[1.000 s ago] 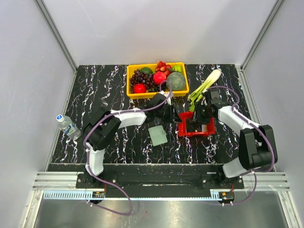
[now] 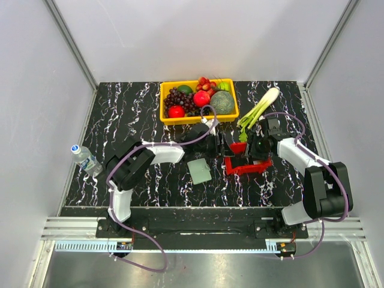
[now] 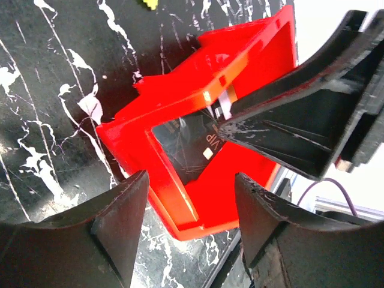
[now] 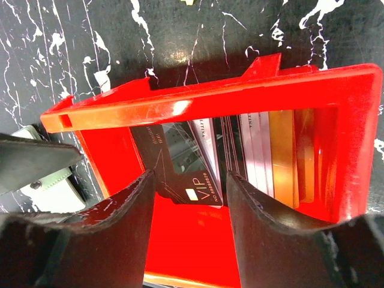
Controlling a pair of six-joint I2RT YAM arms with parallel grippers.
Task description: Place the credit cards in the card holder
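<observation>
In the top view, the red box [image 2: 245, 168] stands right of centre with cards inside. A dark VIP card [image 4: 191, 191] leans tilted at the left of the row, before white-pink cards [image 4: 258, 153] and orange ones [image 4: 283, 150]. My right gripper is open over the VIP card, one finger to either side in its wrist view; contact is unclear. My left gripper stands open at the box's left end, apparently with nothing between its fingers. The pale green card holder [image 2: 199, 171] lies on the table below the left gripper.
A yellow fruit basket [image 2: 178, 122] stands at the back, and a leafy vegetable [image 2: 261, 109] lies behind the box. At the far left is a water bottle [image 2: 87, 161]. The table's left part is otherwise free.
The red box has turned slightly, and my right gripper has shifted a little toward the front.
</observation>
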